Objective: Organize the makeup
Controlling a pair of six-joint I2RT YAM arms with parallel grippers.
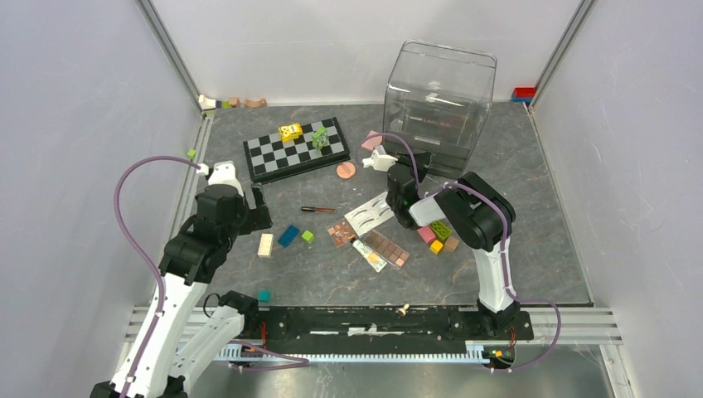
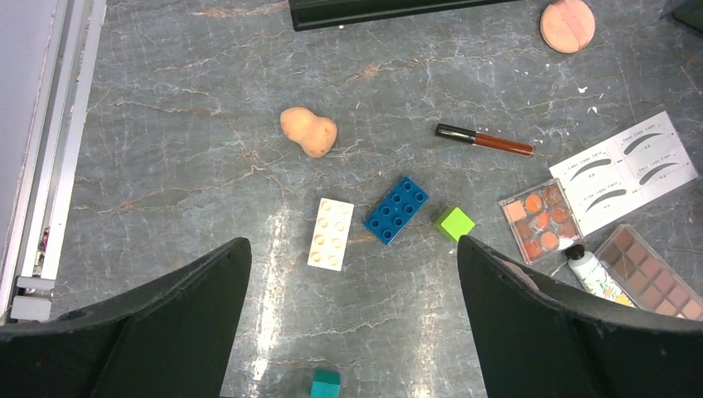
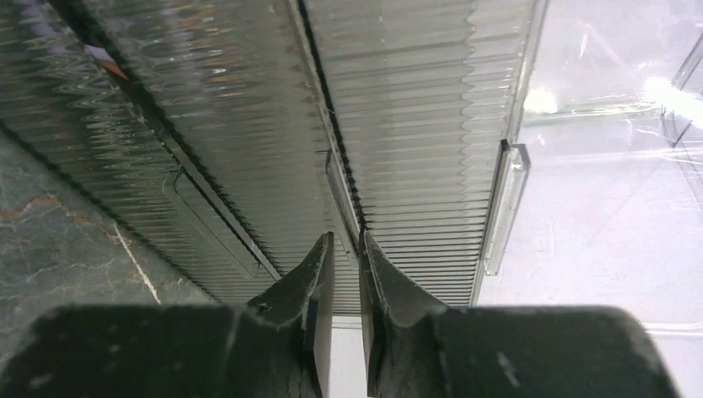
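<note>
The clear acrylic organizer stands at the back right. My right gripper is at its drawer front, fingertips close together at a middle handle, only slightly apart. My left gripper hangs open and empty over the table. Makeup lies mid-table: lip gloss, eyebrow stencil sheet, orange palette, brown palette, tube and round compact.
A chessboard with yellow and green blocks is at the back left. Toy bricks and several cubes are scattered around. The table's right side is otherwise clear.
</note>
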